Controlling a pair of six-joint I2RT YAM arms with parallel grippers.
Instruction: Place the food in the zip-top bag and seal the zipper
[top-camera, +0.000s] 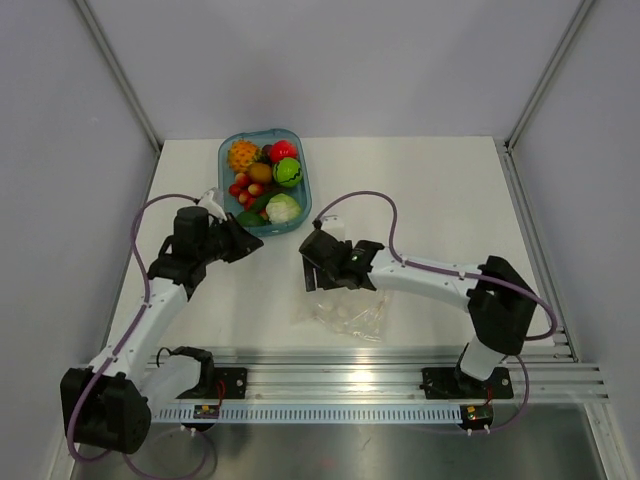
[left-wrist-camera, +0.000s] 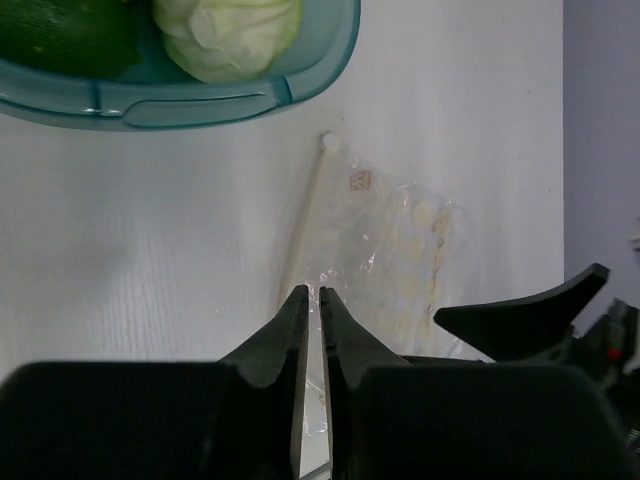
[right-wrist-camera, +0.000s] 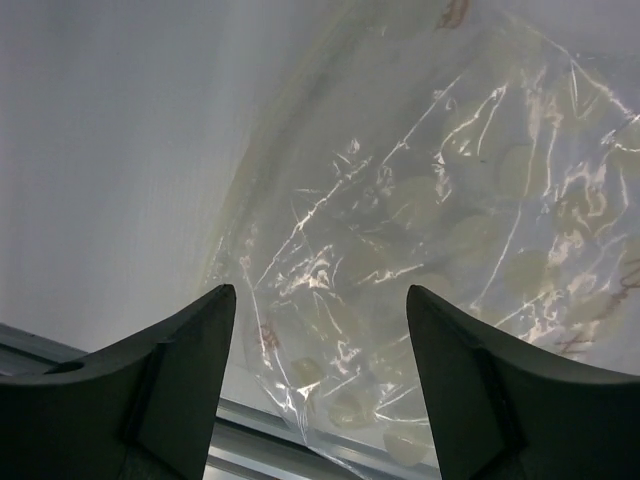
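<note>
The clear zip top bag (top-camera: 350, 318) lies flat and wrinkled on the white table, partly covered by the right arm in the top view. It looks flat, with pale round marks showing on it in the right wrist view. Above its left part hovers my right gripper, its fingers spread with nothing held between them. My left gripper is shut, only a sliver of gap at its tips and no object visible there; it stands left of the bag, near the bin's front. Play food, including a cabbage (top-camera: 283, 208), fills the teal bin (top-camera: 308, 190).
A watermelon-like ball (top-camera: 288, 172), a red pepper-like piece (top-camera: 284, 150) and a spiky orange fruit (top-camera: 242, 155) are in the bin. Clear table (top-camera: 440, 190) extends to the right and back. A metal rail (top-camera: 330, 360) borders the front edge.
</note>
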